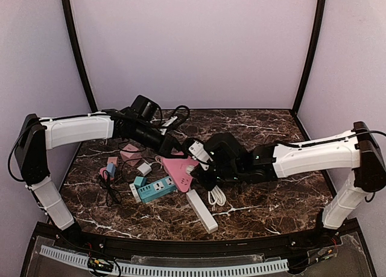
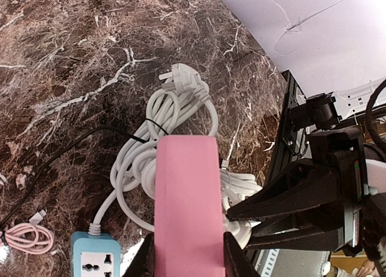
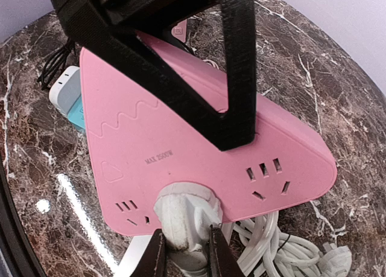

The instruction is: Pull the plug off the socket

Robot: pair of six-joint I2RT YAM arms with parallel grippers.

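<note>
In the right wrist view a pink triangular socket (image 3: 199, 144) stands tilted, its slotted face toward that camera. My left gripper is shut on the socket, one finger on either side of its narrow edge. A white plug (image 3: 186, 219) lies against the lower part of the face, and my right gripper is shut on its body. The plug's round base seems to touch the pink face; its pins are hidden, so I cannot tell how deep they sit. From above, both grippers meet over the middle of the table.
A teal power strip (image 1: 157, 189) and a long white bar (image 1: 202, 211) lie just in front. Coiled white cable (image 2: 142, 162) rests under the socket. Small blocks and cables crowd the left; the table's right side (image 1: 277, 210) is clear.
</note>
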